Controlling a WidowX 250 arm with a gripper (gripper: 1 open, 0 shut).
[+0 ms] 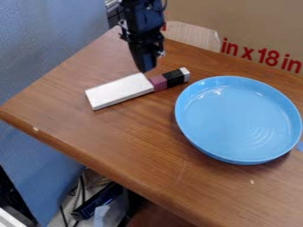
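Note:
A long board eraser or block point(119, 91), white over most of its length with a maroon band and a black end with a silver tip, lies on the wooden table left of a blue plate point(238, 120). My dark gripper point(145, 65) hangs above and behind the block, near its middle; whether its fingers are open or shut cannot be told.
The wooden table point(142, 168) has free room at its front and left. A cardboard box point(260, 27) with red printing stands behind. Cables and other items lie below the table's left edge.

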